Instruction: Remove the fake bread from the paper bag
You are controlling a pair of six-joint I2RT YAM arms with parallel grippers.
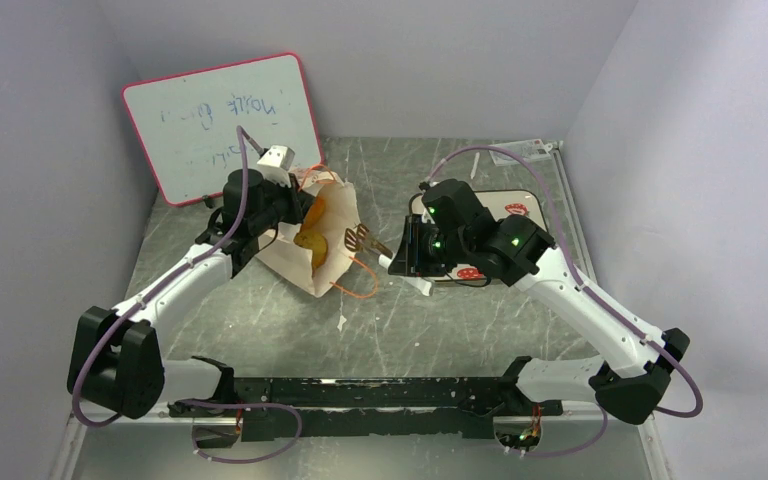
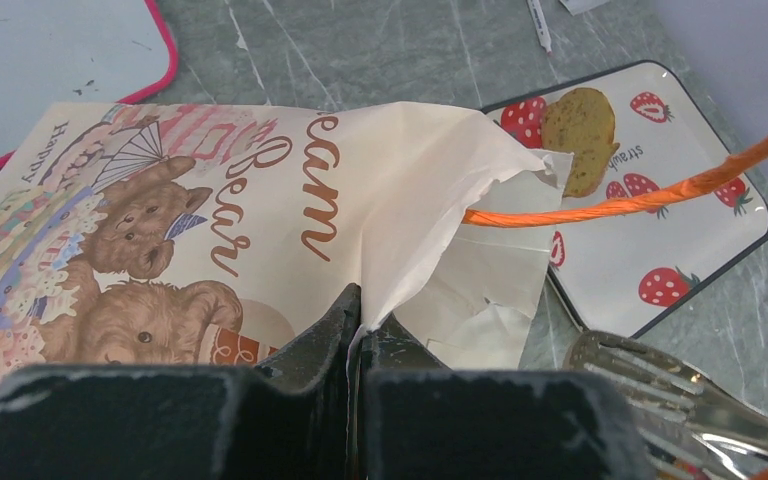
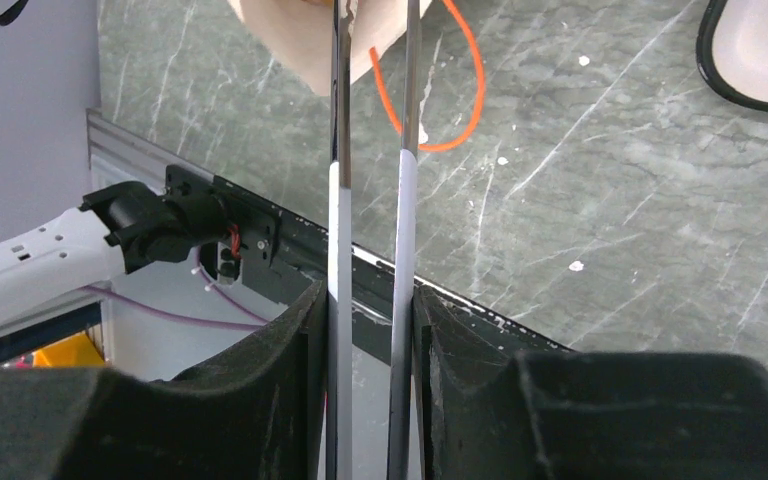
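Observation:
The cream paper bag [image 2: 310, 200], printed with bears, lies on its side, its mouth facing right. My left gripper is shut on the edge of its mouth. Inside, the top view shows an orange bread piece [image 1: 315, 212] and a yellow-brown one [image 1: 310, 248]. Another bread piece [image 2: 577, 140] lies on the strawberry tray [image 2: 610, 280]. My right gripper stands open, the two arms of metal tongs [image 3: 341, 110] spread between its fingers. The slotted tongs head [image 1: 358, 239] is just right of the bag's mouth.
A red-rimmed whiteboard [image 1: 220, 120] leans behind the bag at the back left. An orange bag handle [image 1: 365, 285] loops out in front of the tongs. The front of the marble table [image 1: 360, 340] is largely clear.

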